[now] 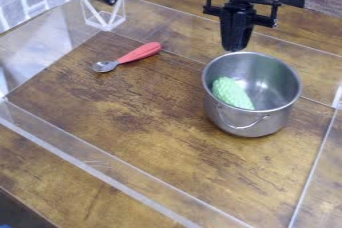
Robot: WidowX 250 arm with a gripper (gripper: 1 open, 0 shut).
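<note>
My black gripper (235,38) hangs above the back rim of a steel pot (273,116), its fingers shut with nothing visible between them. Inside the pot, on the left side of its bottom, lies a pale green object (231,93). A spoon with a red handle (140,52) lies on the wooden table (120,147) to the left of the pot.
Clear plastic panels (40,124) edge the table at the left and front, and a white frame (104,12) stands at the back left. The middle and front of the table are bare.
</note>
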